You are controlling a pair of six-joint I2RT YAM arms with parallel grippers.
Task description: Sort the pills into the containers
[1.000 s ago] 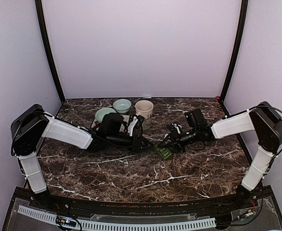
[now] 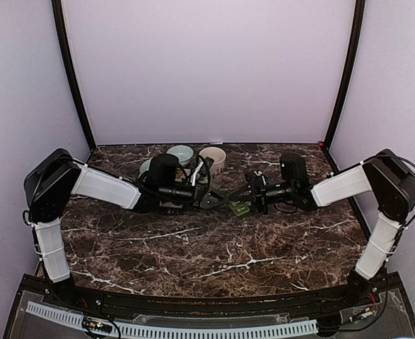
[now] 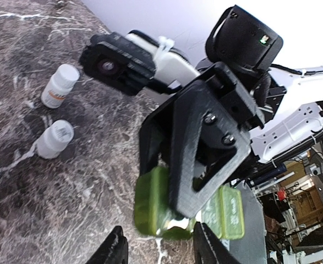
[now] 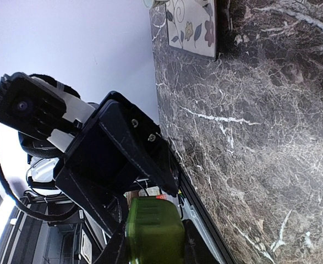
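Observation:
A green pill case (image 2: pixel 240 210) hangs between my grippers near the table's middle. In the left wrist view it (image 3: pixel 149 203) is among the fingers of my right gripper, and my left gripper is just below it, fingers apart. In the right wrist view the case (image 4: pixel 154 231) fills the space at my right gripper's fingertips, with the other gripper's black fingers just beyond; how far the right finger is closed on it is unclear. Two white pill bottles (image 3: pixel 60 86) stand on the marble table.
Pale green bowls (image 2: pixel 179 152) and a cream cup (image 2: pixel 212 155) stand at the back. A flower-patterned board or mat (image 4: pixel 190 27) lies behind the arms. The front of the table (image 2: pixel 193 254) is clear.
Both grippers and the green case have risen slightly toward the back in the top view, and my left gripper has moved right, closer to the case.

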